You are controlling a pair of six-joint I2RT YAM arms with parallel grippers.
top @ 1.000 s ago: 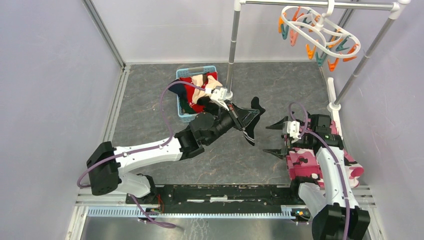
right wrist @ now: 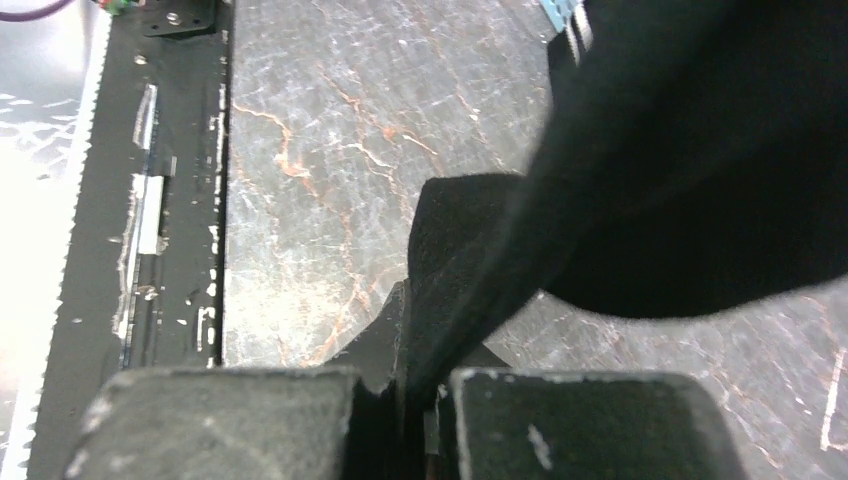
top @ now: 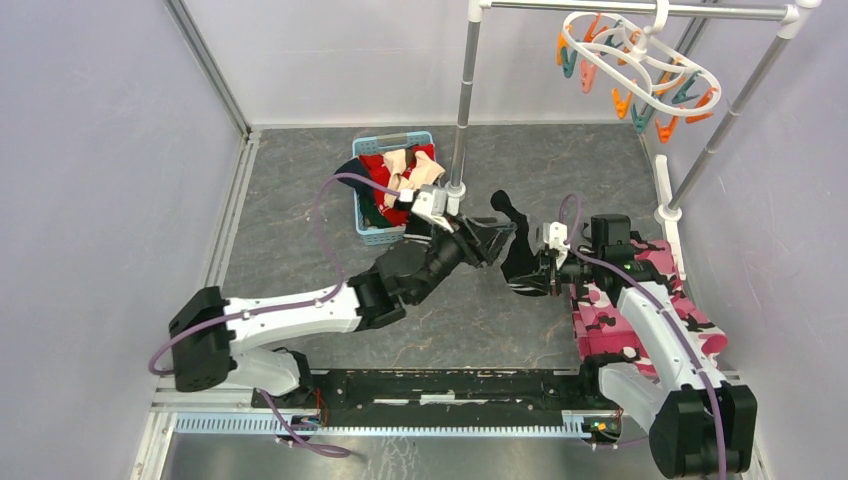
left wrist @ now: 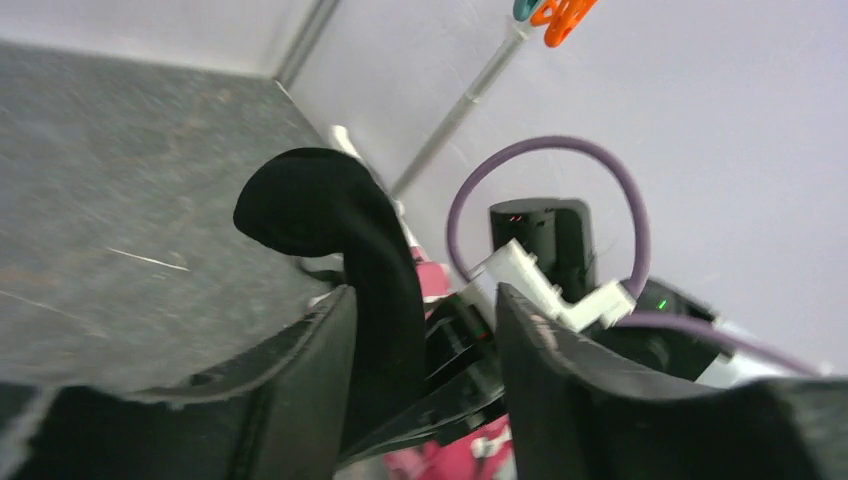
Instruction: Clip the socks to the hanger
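Observation:
A black sock [top: 519, 250] with white stripes at its cuff hangs between the two arms. Its cuff end is pinched in my right gripper [top: 547, 284]; in the right wrist view dark cloth [right wrist: 470, 235] runs down between the closed fingers. My left gripper [top: 503, 243] is beside the sock's middle, its fingers [left wrist: 310, 385] parted, and the sock [left wrist: 375, 270] shows between and beyond them without being gripped. The white oval hanger [top: 640, 60] with orange, teal and pink clips [top: 622, 101] hangs from the rack at upper right.
A blue basket [top: 375, 236] of mixed socks stands behind the left arm. The metal rack's post [top: 464, 100] rises next to it. Pink camouflage cloth [top: 690, 325] lies under the right arm. Grey floor is bare at front centre.
My right gripper was open and apart from the sock; it has moved left and closed on its cuff. The left gripper, earlier at the sock, has shifted slightly left and its fingers are now parted.

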